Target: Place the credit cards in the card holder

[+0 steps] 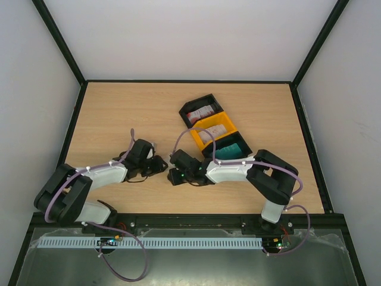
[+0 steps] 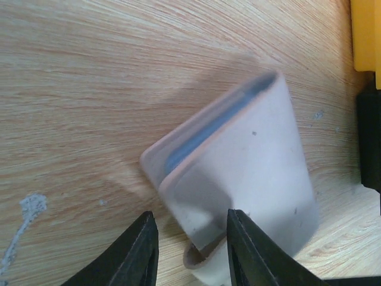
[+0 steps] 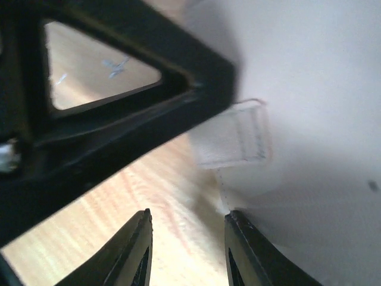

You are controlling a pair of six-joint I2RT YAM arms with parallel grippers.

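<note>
The pale card holder (image 2: pixel 244 173) stands bent on the wood table, its slot parted to show a blue strip (image 2: pixel 208 131) inside; I cannot tell whether this is lining or a card. My left gripper is part open at the holder's near lower corner, one finger overlapping its face. In the right wrist view, the holder (image 3: pixel 309 149) fills the right side, close up and blurred. There my right gripper is part open, with bare table visible between its fingers and the right finger close against the holder. From above, both grippers mostly hide it.
Behind the right arm is a row of bins: a black one (image 1: pixel 186 114) with red-and-white items, a yellow one (image 1: pixel 224 117) with pale items, and a black one (image 1: pixel 245 142) with something teal. The table's back left is clear.
</note>
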